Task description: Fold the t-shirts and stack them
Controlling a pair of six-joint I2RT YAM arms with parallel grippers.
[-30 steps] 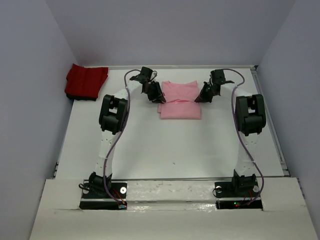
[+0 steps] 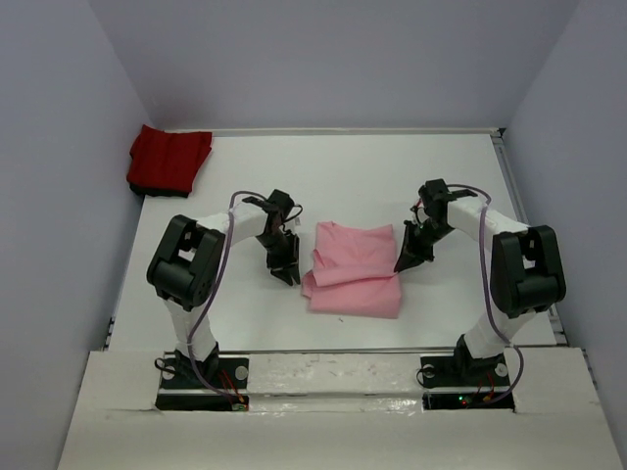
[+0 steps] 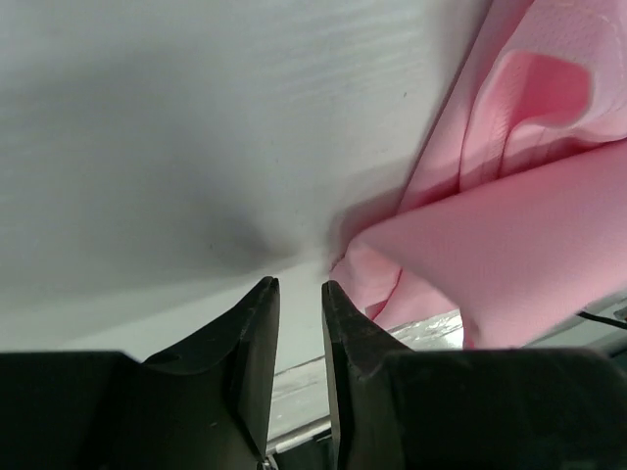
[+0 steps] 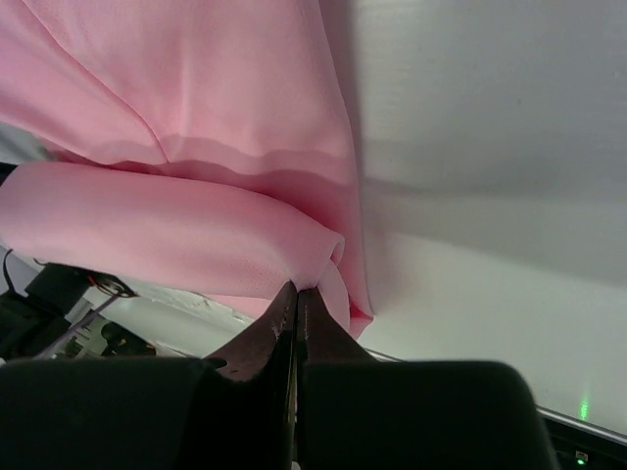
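Observation:
A pink T-shirt lies folded on the white table, a band across its middle. My right gripper is shut on the right end of that band, its fingertips at the pink fold in the right wrist view. My left gripper is just left of the shirt; in the left wrist view its fingers are part open beside the loose pink edge, with no cloth seen between them. A red folded shirt lies at the back left corner.
The table is clear behind the pink shirt and at either side of the arms. Grey walls stand at the back, left and right.
The pink shirt and both grippers have moved toward the table's front edge. My left gripper now stands apart from the shirt's left end, where it was at the band.

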